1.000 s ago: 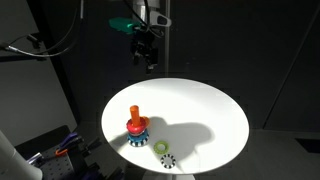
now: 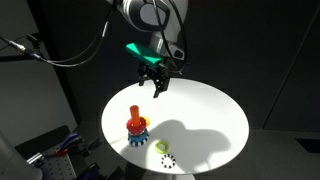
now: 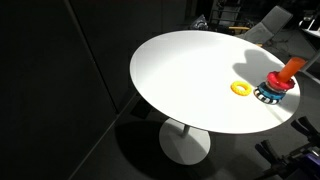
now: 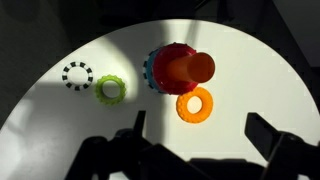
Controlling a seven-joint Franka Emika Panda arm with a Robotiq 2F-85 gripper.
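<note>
A ring stacker with an orange post (image 2: 135, 112) stands upright on the white round table (image 2: 205, 110); a red ring (image 2: 136, 126) and a blue ring (image 2: 138, 138) sit low around it. Lying flat close beside the stacker is a yellow-orange ring (image 4: 194, 105). A green ring (image 4: 110, 90) and a black-and-white ring (image 4: 77, 75) lie apart from it near the table edge. My gripper (image 2: 149, 88) hangs above the table, open, its fingers wide apart with nothing between them. From the wrist, the yellow-orange ring shows ahead of the fingers (image 4: 125, 152).
Much of the tabletop (image 3: 190, 60) is bare. The stacker stands near the table's edge. Dark floor surrounds the table, and a pale pedestal (image 3: 184, 142) shows beneath it.
In exterior view 1 my gripper has come down and shifted to the right. The stacker and the loose rings have stayed where they were.
</note>
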